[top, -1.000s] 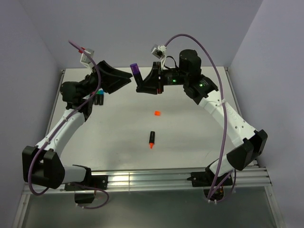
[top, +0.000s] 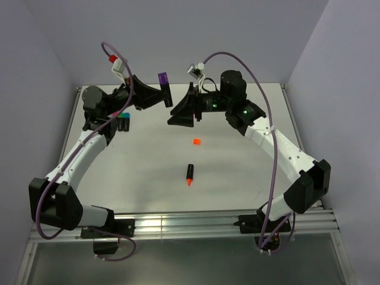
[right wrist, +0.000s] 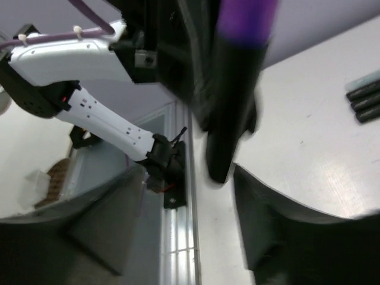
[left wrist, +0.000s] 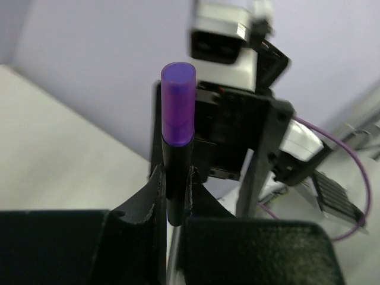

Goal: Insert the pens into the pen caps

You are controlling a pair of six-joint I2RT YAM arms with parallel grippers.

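Observation:
My left gripper is shut on a black pen (top: 168,98) with a purple cap (left wrist: 178,104) at its upper end. The pen hangs tilted above the table, its lower end jutting below the fingers in the left wrist view. Just right of it, my right gripper (top: 174,116) stands open; a gap shows between its blurred fingers. On the table lie an uncapped black pen (top: 190,172) with an orange tip and, separate from it, a small orange cap (top: 196,141).
Several capped pens (right wrist: 367,104) lie side by side at the table's left, partly behind the left arm in the top view. Elsewhere the table (top: 237,172) is mostly clear. Both grippers hang close together over its far part.
A second ago the right gripper held the purple-capped pen and the left was open. The left has closed on it, and the right has let go. Pen and left gripper have moved down.

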